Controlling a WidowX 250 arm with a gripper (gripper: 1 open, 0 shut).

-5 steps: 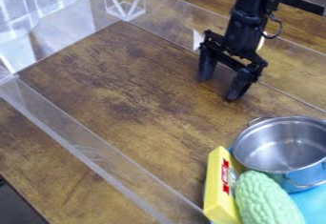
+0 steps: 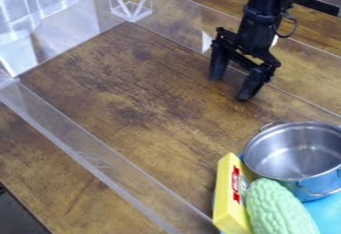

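My black gripper is low at the upper right of the view, over the wooden surface, with its fingers pointing down and apart. It stands open, and I see nothing clearly held between the fingers. A small white item behind the arm is mostly hidden.
A metal pot sits at the lower right, with a yellow box and a green bumpy object below it, near a blue item. Clear plastic walls edge the surface. The middle and left of the wood are clear.
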